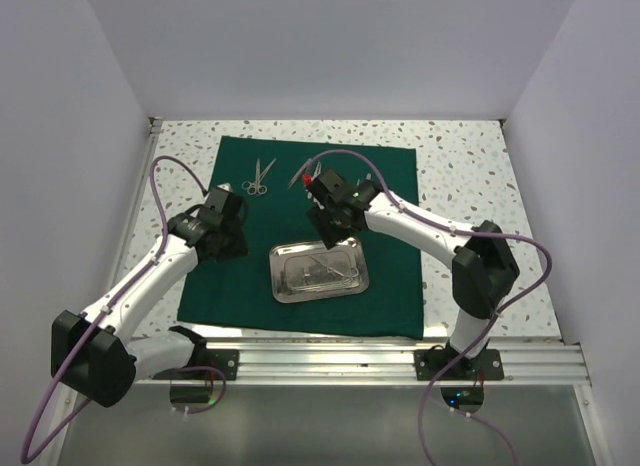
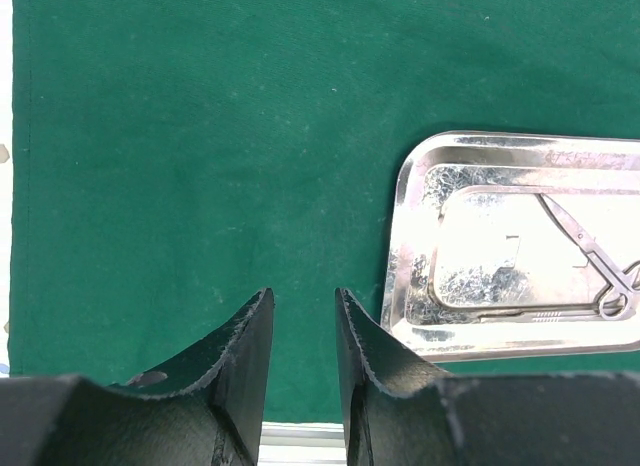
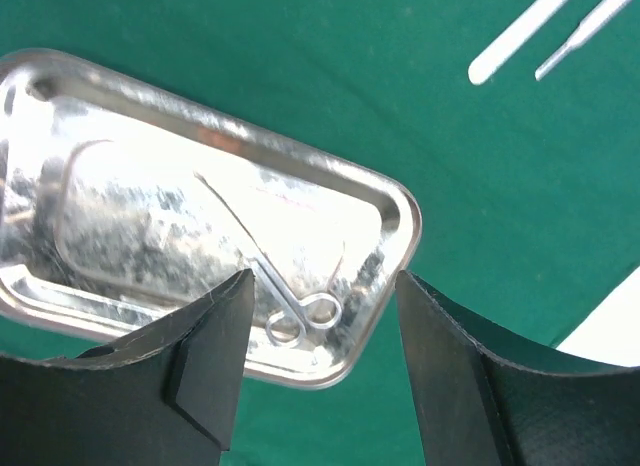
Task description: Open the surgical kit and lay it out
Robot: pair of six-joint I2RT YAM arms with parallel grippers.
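The steel tray [image 1: 319, 291] lies on the green cloth [image 1: 220, 296], holding one scissor-handled instrument [image 3: 288, 305]. Above it my right gripper stands open, nothing between its fingers. My left gripper is part open and empty over the cloth left of the tray. Scissors [image 1: 261, 183] and several slim instruments [image 3: 515, 36] lie along the back of the cloth, partly hidden by the right arm in the top view.
The speckled table [image 1: 470, 166] shows around the cloth, with pale walls at back and sides. The cloth's left and front parts are clear.
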